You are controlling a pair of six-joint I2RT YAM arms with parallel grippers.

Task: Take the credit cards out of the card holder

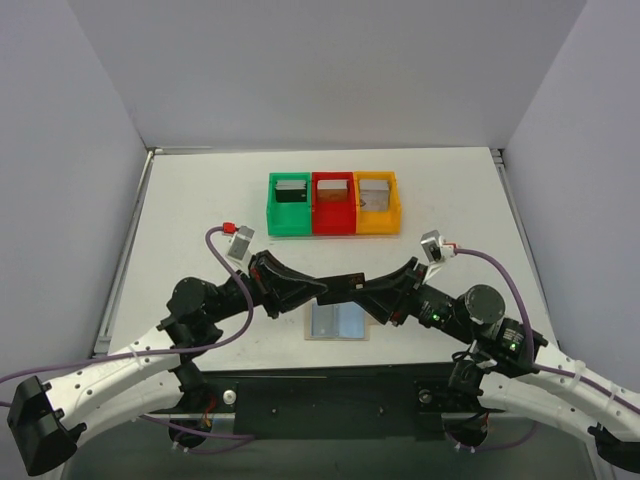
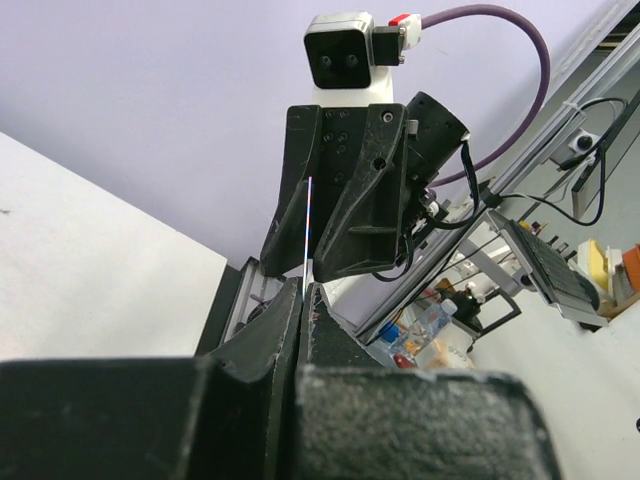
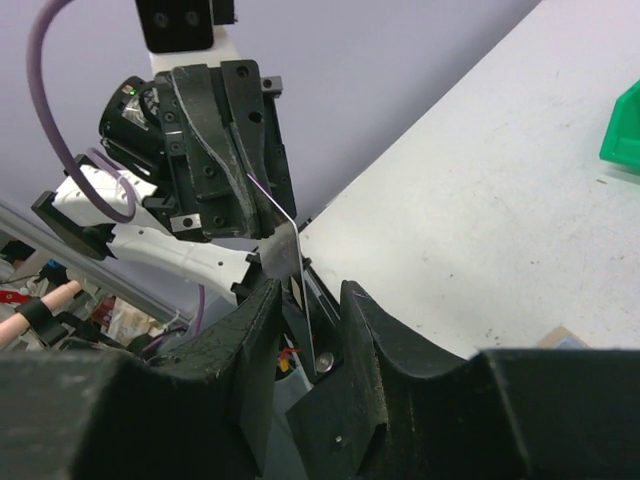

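Observation:
Thin dark card (image 1: pixel 340 285) is held tilted above the table, with my left gripper (image 1: pixel 320 288) shut on its left edge. In the left wrist view it shows edge-on as a thin line (image 2: pixel 308 225) rising from the closed fingertips. My right gripper has its fingers apart, one on either side of the card's far end (image 3: pixel 304 300), with a gap visible on both sides. Below them on the table lies the card holder (image 1: pixel 338 322), a flat pale piece with grey and light blue panels, partly covered by the arms.
Behind the grippers stand a green bin (image 1: pixel 290 221), a red bin (image 1: pixel 333 218) and a yellow bin (image 1: pixel 378 221), side by side, each with a pale and dark insert at its back. White table is bare to both sides.

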